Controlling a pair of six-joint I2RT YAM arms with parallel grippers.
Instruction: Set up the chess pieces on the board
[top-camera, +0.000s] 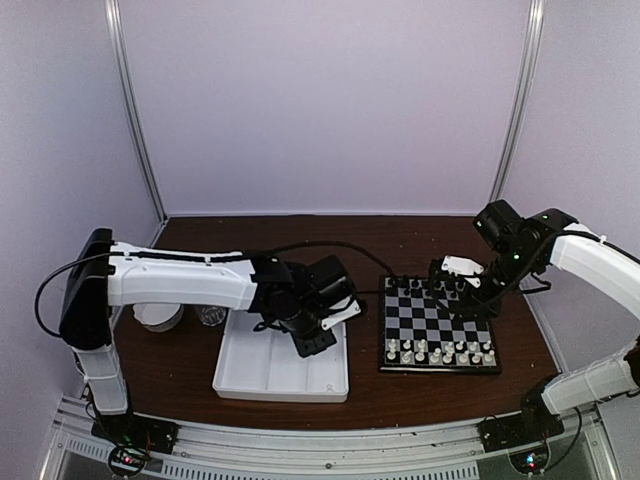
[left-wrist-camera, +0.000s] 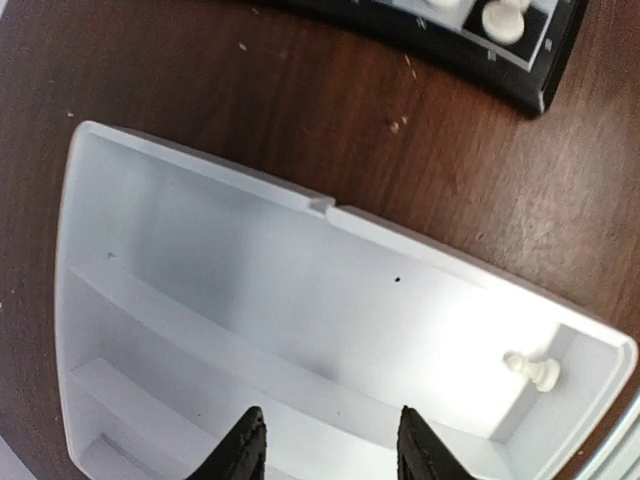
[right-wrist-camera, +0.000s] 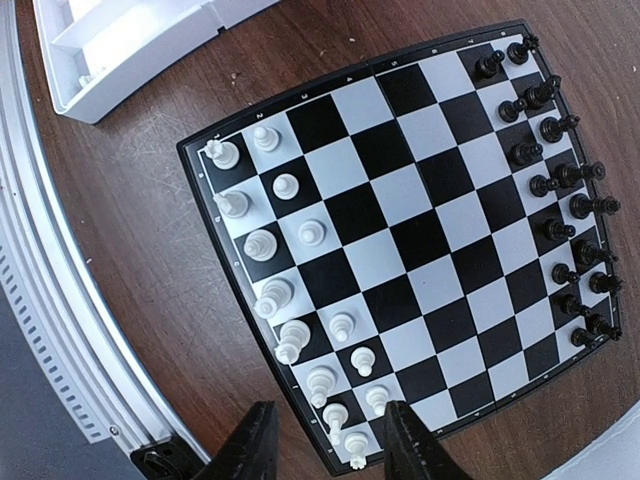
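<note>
The chessboard (right-wrist-camera: 415, 235) carries black pieces (right-wrist-camera: 580, 205) along one side and white pieces (right-wrist-camera: 275, 295) along the other, with the middle squares empty. A single white piece (left-wrist-camera: 532, 371) lies on its side in a compartment of the white tray (left-wrist-camera: 190, 175). My left gripper is open over the tray, with nothing between its fingers. My right gripper is open above the board's white side, its fingertips apart, with no piece visibly held between them.
A white round container (top-camera: 158, 316) and a clear container (top-camera: 210, 316) stand left of the tray. The back of the wooden table (top-camera: 230, 240) is clear. A metal rail (top-camera: 330, 450) runs along the front edge.
</note>
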